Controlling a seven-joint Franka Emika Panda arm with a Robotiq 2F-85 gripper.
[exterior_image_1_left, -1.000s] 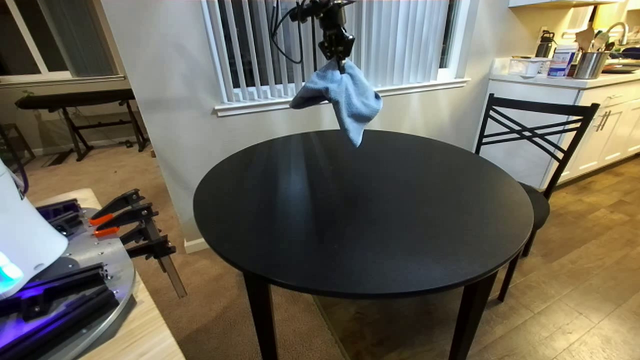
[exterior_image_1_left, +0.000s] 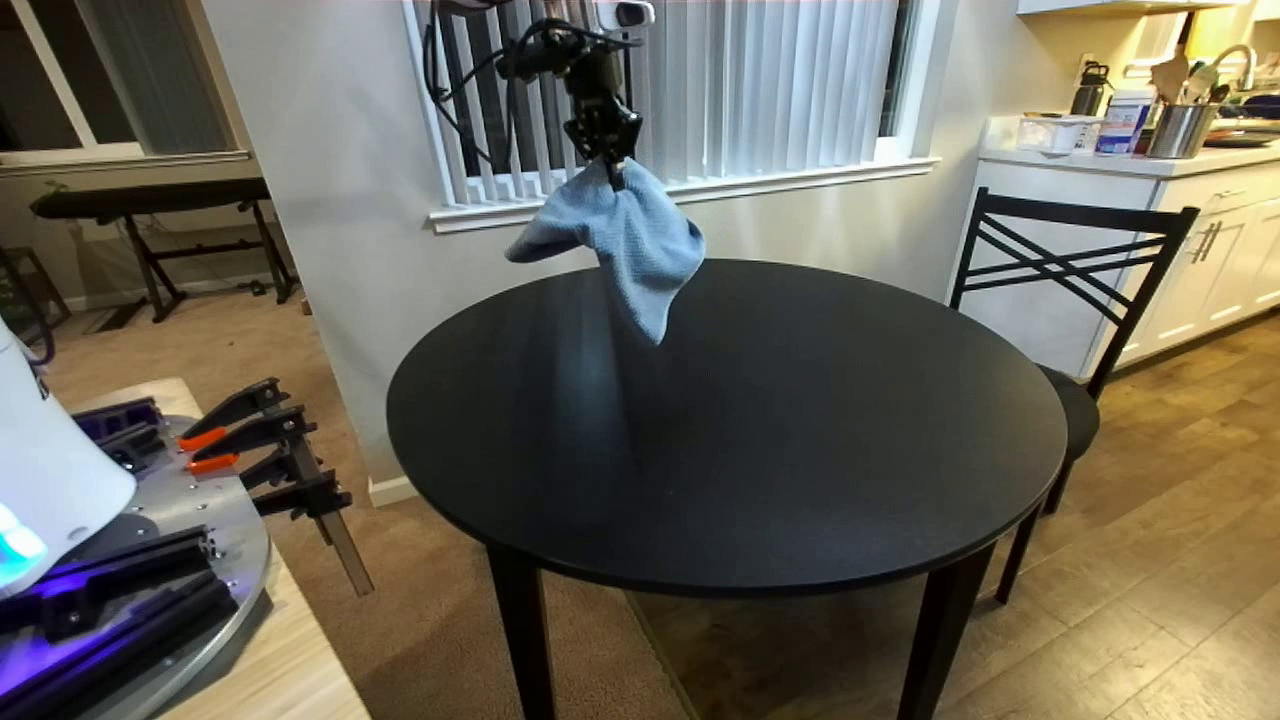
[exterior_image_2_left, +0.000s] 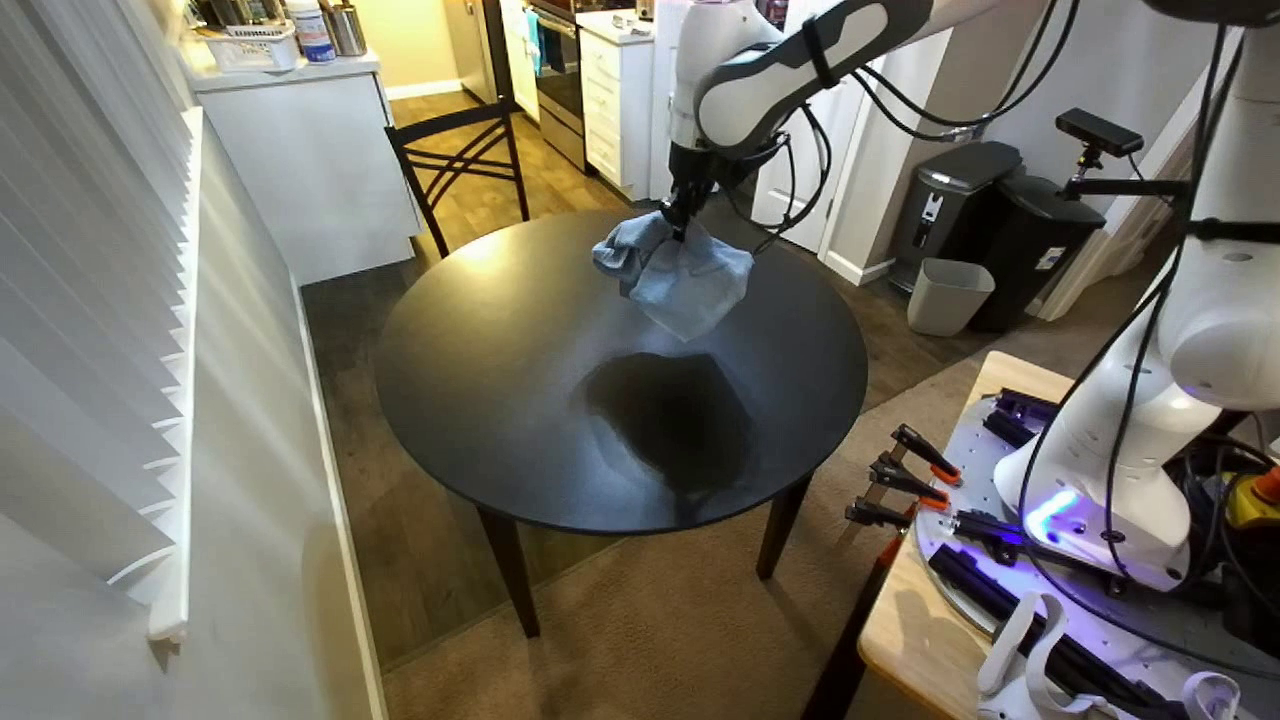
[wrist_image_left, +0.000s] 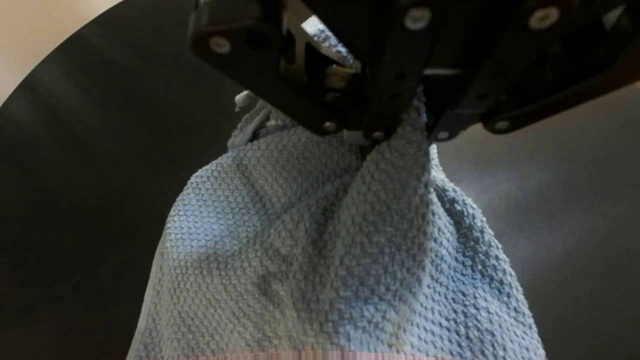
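A blue-grey woven cloth (exterior_image_1_left: 642, 240) dangles in folds from my gripper (exterior_image_1_left: 615, 174), which is shut on it. Beneath it is the round black table (exterior_image_1_left: 768, 444), its top bare. In the second exterior view the cloth (exterior_image_2_left: 693, 288) hangs above the tabletop (exterior_image_2_left: 504, 360), with a dark shadow or reflection of it on the surface. Seen from the wrist, the cloth (wrist_image_left: 312, 240) is bunched between the fingers and spreads out below them. Part of the gripper's tips is hidden by the fabric.
A black chair (exterior_image_1_left: 1068, 270) stands close to the table on the kitchen side. The window sill (exterior_image_1_left: 816, 178) and wall lie behind the table. Clamps (exterior_image_2_left: 906, 474) stick out from the robot's wooden stand (exterior_image_2_left: 924, 624). The tabletop is free of other objects.
In the first exterior view, my gripper and the hanging cloth have moved left and lower, bringing the cloth nearer the tabletop. The grip on the cloth is unchanged.
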